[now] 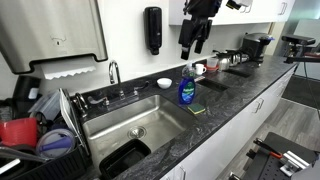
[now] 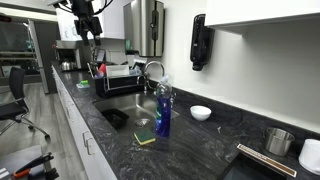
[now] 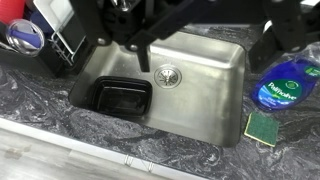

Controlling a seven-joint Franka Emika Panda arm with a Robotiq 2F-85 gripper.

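My gripper [image 1: 192, 53] hangs high above the counter, its dark fingers spread in the wrist view with nothing between them. A blue Palmolive bottle [image 1: 187, 90] stands upright on the dark counter, right of the sink [image 3: 205, 85]. Close by lies a green and yellow sponge [image 3: 262, 128], flat on the counter. Inside the sink, a black tub [image 3: 122, 97] sits in the near left corner. Exterior view 2 shows a white bowl [image 2: 200, 112] against the back wall. The gripper is well clear of all these things.
A faucet [image 1: 114, 73] rises behind the sink. Dishes crowd the rack [image 1: 35, 148] on the left. Further along the counter stand a metal pot [image 2: 278, 141] and a black tray [image 2: 250, 167]. Upper cabinets [image 2: 265, 10] overhang the back. Counter around the sponge is bare except for the blue bottle beside it.
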